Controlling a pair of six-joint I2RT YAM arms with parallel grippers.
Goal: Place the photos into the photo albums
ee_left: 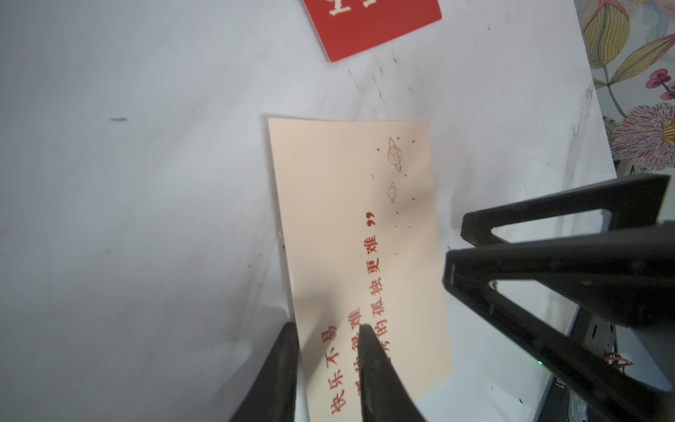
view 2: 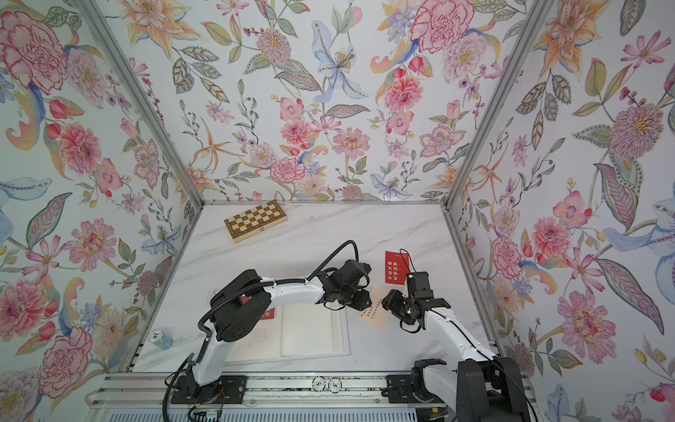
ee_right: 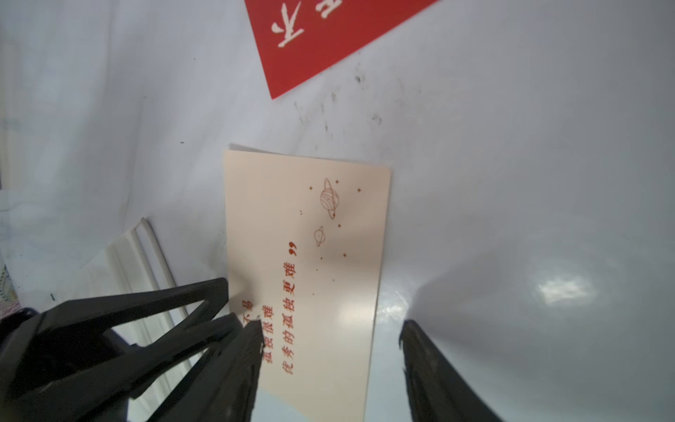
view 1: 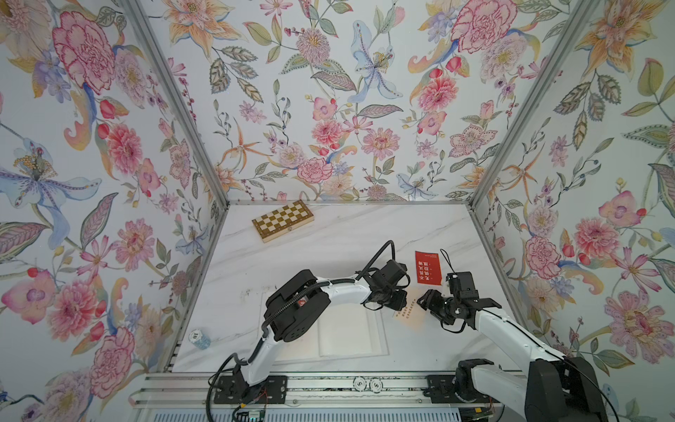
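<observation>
A cream photo card with red text and planet drawings (ee_left: 362, 183) (ee_right: 306, 204) lies on the white table, right of the open album (view 1: 344, 330). My left gripper is part open over the card's left edge, its fingertips at that edge and over the printed text, low down. My right gripper is part open above the card's right part, one finger over the card and the other beside its right edge. Nothing shows held in either. A red card (view 1: 428, 268) lies behind the cream one.
A chessboard box (view 1: 282, 219) sits at the back left, a can (view 1: 199, 339) at the front left. The back middle of the table (view 1: 379, 225) is clear. The two grippers stand close to each other.
</observation>
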